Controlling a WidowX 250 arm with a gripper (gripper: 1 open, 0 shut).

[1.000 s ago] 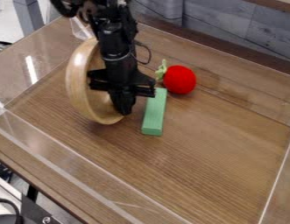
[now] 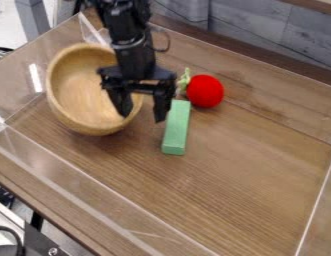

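Note:
My black gripper [image 2: 138, 102] hangs over the right part of a tan bowl [image 2: 77, 112], blurred, its fingers spread open; whether they touch the rim cannot be told. The bowl sits at the left of the wooden table. A green block [image 2: 176, 131] lies to the right of the gripper, and a red round object [image 2: 204, 91] lies behind it, with a small green sprig [image 2: 184, 80] beside it.
The wooden table [image 2: 248, 180] is clear across the front and right. The back edge and wall run along the top right, and the left edge is near the bowl.
The bowl, tilted up on its side earlier, now lies much flatter. My gripper has risen slightly and is blurred with motion.

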